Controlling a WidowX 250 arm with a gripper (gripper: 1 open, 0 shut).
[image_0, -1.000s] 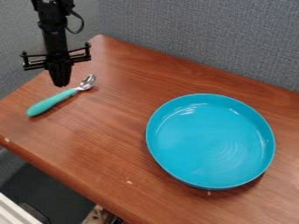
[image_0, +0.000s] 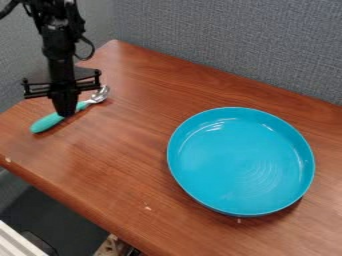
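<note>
The black gripper (image_0: 64, 106) hangs at the left of the table, low over a scoop with a teal handle (image_0: 48, 121) and a silver head (image_0: 99, 95). Its fingertips overlap the middle of the scoop in this view; whether they touch it or are open or shut is unclear. A turquoise plate (image_0: 241, 160) lies on the right half of the wooden table.
A grey padded partition (image_0: 227, 45) runs behind the table. The table's front left edge drops to a dark floor (image_0: 60, 215). The wood between scoop and plate is clear, as is the far part of the table.
The gripper has come down toward the middle of the scoop from just above it. The scoop and the plate appear unmoved.
</note>
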